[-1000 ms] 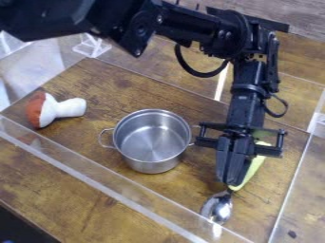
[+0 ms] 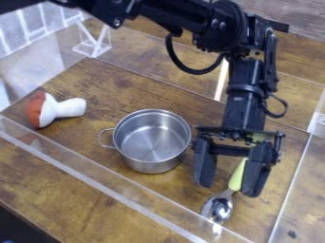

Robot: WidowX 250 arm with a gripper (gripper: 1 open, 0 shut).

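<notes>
My gripper (image 2: pixel 230 173) stands open at the right, its two black fingers low over the wooden table, just right of a steel pot (image 2: pixel 152 133). Behind and below it lies a spoon (image 2: pixel 219 207), its bowl toward the front, with a pale green piece (image 2: pixel 238 175) between the fingers in this view, partly hidden; whether it touches them I cannot tell.
A red-and-white object (image 2: pixel 57 108) lies at the left. A clear plastic edge crosses the front and right of the table. A white rack (image 2: pixel 95 38) stands at the back left. The front left is clear.
Over the last second my gripper's fingers have spread apart from a narrower stance, and the gripper has shifted slightly. The pot and red-and-white object are unchanged.
</notes>
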